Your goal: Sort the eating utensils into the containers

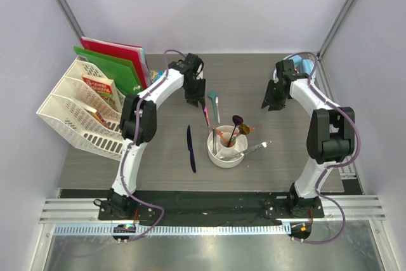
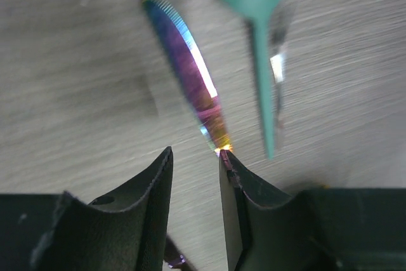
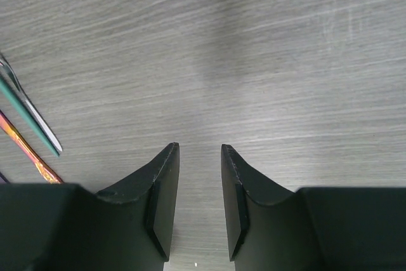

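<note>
In the left wrist view a rainbow-coloured knife (image 2: 189,66) lies beyond the fingertips of my left gripper, which is open and empty. Beside it rest a teal spoon (image 2: 260,49) and a silver fork (image 2: 278,65). A dark blue knife (image 1: 191,150) lies alone left of the white bowl (image 1: 223,162). Inside that bowl stands a white cup (image 1: 226,151), with a dark spoon (image 1: 237,120) and an orange-gold spoon (image 1: 243,129) leaning out. Another silver utensil (image 1: 255,148) extends over the bowl's right side. My right gripper is open above bare table.
A white slotted rack (image 1: 76,118) with folders and books fills the left side. Something blue and white (image 1: 304,66) sits behind the right arm, partly hidden. The teal spoon and silver fork lie on the table (image 1: 244,87) between the two grippers.
</note>
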